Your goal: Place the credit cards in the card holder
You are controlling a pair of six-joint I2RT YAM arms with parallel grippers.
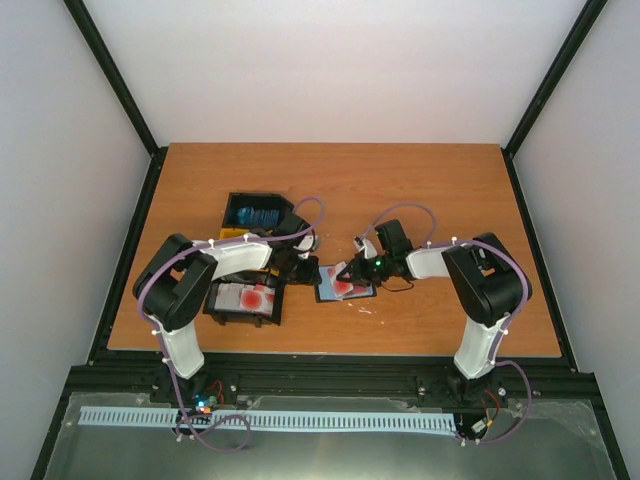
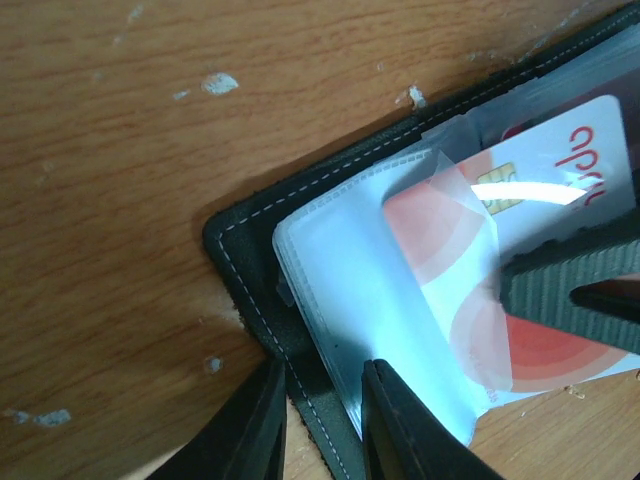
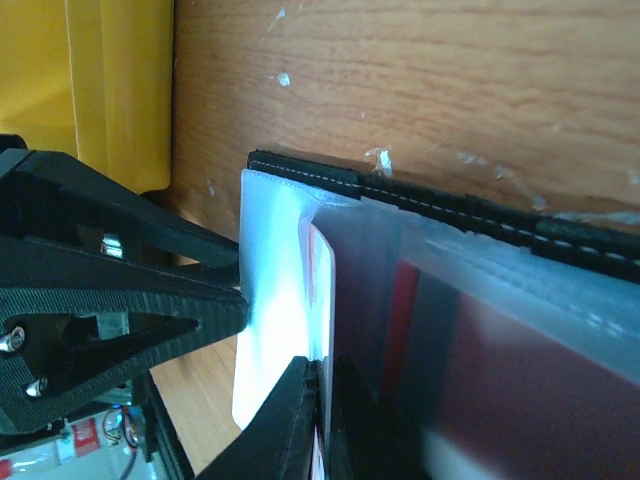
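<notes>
The dark card holder lies open on the table, its clear sleeve bluish in the left wrist view. A white and red credit card lies at the sleeve, its leading part under the clear film and the rest outside. My right gripper is shut on the card, whose thin edge runs down between its fingertips. My left gripper stands part open at the holder's left edge, one finger on each side of the holder's stitched border in its view. I cannot tell whether it touches the sleeve.
A black box with more red and white cards stands left of the holder, partly under the left arm. Behind it are a yellow container and a black box with blue contents. The table's back and right are otherwise clear.
</notes>
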